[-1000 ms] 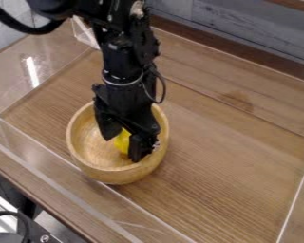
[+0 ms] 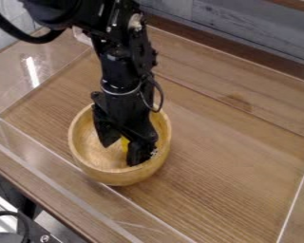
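A round wooden bowl (image 2: 91, 161) sits on the wooden table near its left front edge. My black gripper (image 2: 124, 142) reaches down from the top of the view into the bowl, its fingers spread around a small yellow object (image 2: 124, 142) that is mostly hidden behind them. Whether the fingers touch it cannot be told.
The wooden table (image 2: 231, 171) is clear to the right and behind the bowl. A grey plank wall (image 2: 231, 33) runs along the back. The table's front edge is at lower left, with cables below it.
The arm and gripper have shifted slightly over the bowl, and less of the yellow object shows between the fingers.
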